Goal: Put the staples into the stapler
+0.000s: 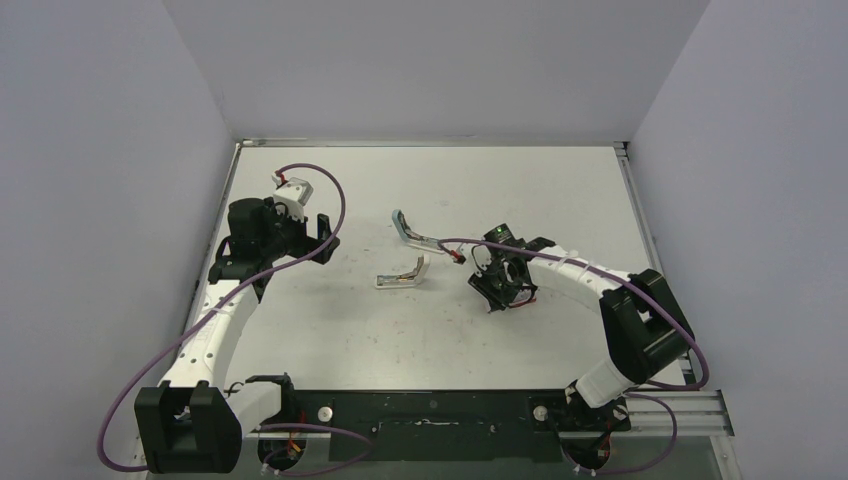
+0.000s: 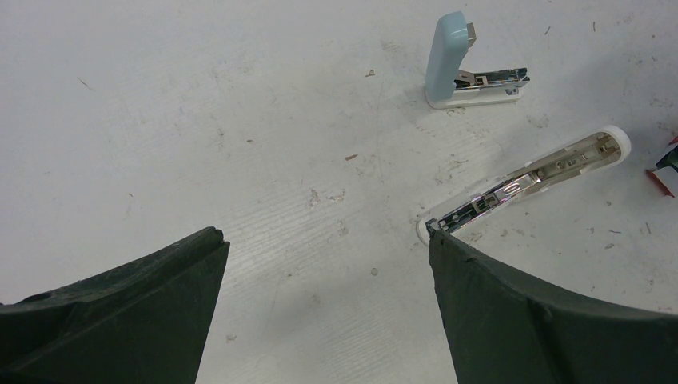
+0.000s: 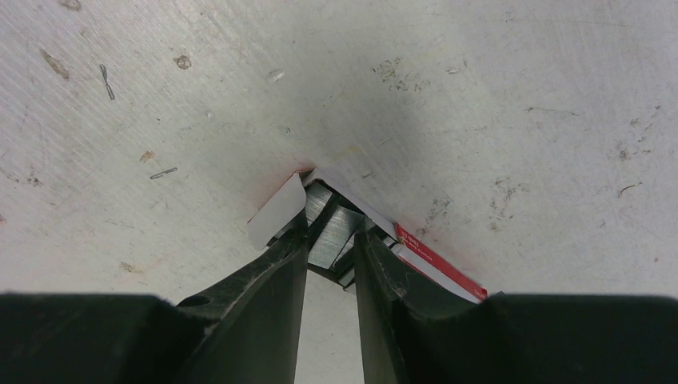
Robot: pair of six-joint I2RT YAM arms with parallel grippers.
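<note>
A white stapler lies opened at the table's middle, its metal channel visible in the left wrist view. Behind it is an opened light blue stapler, raised upright in the left wrist view. My left gripper hangs open and empty at the left. At the right, my right gripper is low over an open staple box, its fingertips part open on either side of a staple strip; I cannot tell whether they hold it.
The table is clear at front and back, with grey walls around. A few loose staples lie near the box in the right wrist view.
</note>
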